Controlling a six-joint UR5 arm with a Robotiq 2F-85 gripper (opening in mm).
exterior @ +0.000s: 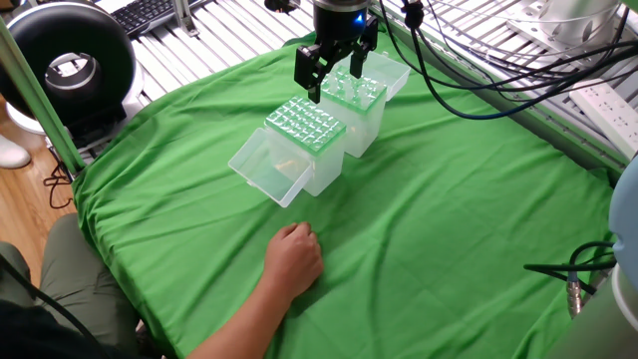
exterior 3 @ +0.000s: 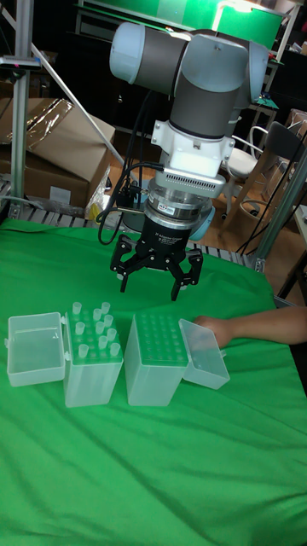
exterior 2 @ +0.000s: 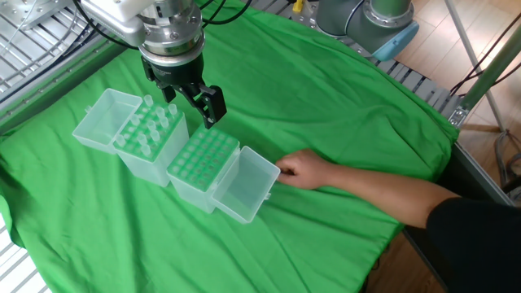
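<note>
Two translucent boxes with green perforated tops stand side by side on the green cloth, lids hinged outward. In exterior view 3, the left box (exterior 3: 93,386) carries several clear tips (exterior 3: 98,328) upright in its holes. The right box (exterior 3: 153,378) shows a grid of holes with no tips standing up. My gripper (exterior 3: 147,289) hangs above and behind the boxes there, its black fingers spread wide with nothing between them. From exterior view 2, the gripper (exterior 2: 189,111) appears over the far side of the two boxes, apart from both.
A person's hand (exterior 2: 303,169) rests on the cloth beside the open lid (exterior 2: 247,185) of the box without tips. Black cables (exterior: 498,85) run along the table's edge in exterior view 1. Bare cloth (exterior: 449,229) lies to the right of the boxes.
</note>
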